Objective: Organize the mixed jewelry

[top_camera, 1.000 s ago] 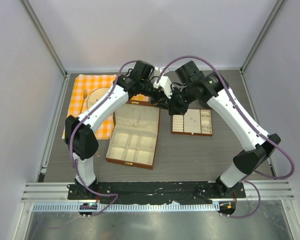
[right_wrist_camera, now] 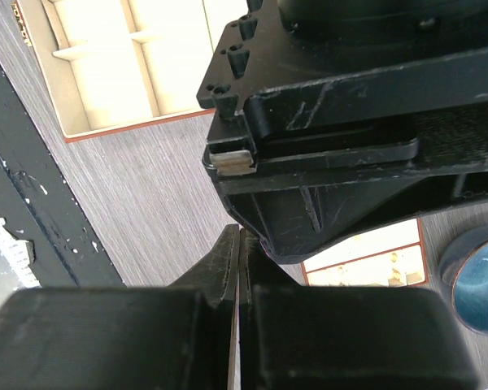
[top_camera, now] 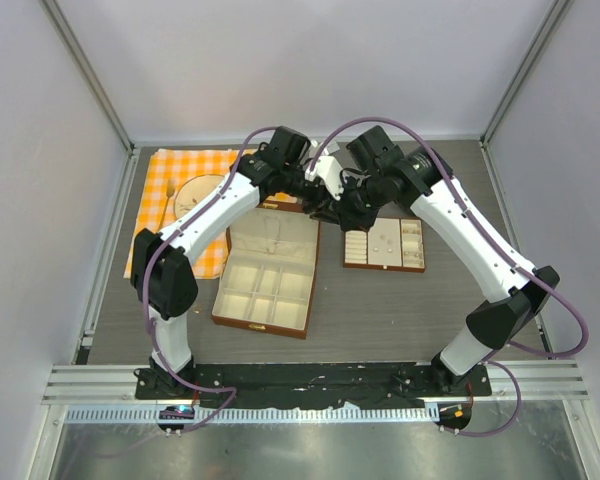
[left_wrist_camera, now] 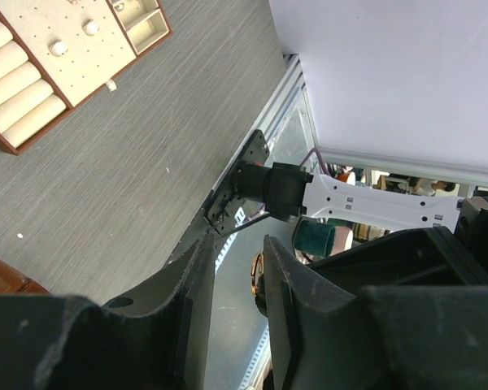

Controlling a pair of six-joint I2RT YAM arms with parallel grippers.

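My two grippers, left (top_camera: 313, 200) and right (top_camera: 345, 205), meet high over the table's middle. In the left wrist view a gold ring-like piece (left_wrist_camera: 256, 271) shows at my left gripper's fingertips, against the black right gripper; whether the left fingers grip it cannot be told. In the right wrist view my right gripper is shut, its tips hidden against the other gripper. The open cream jewelry box (top_camera: 265, 280) has compartments; a smaller tray (top_camera: 385, 243) with ring rolls, a stud board and small compartments lies to its right.
An orange checked cloth (top_camera: 155, 170) with a round plate (top_camera: 193, 192) lies back left. A blue bowl (right_wrist_camera: 481, 288) stands beside the tray. Bare table (top_camera: 380, 320) is free at the front right.
Both arms have shifted very slightly around their meeting point, the right one a little downward. The boxes have not moved.
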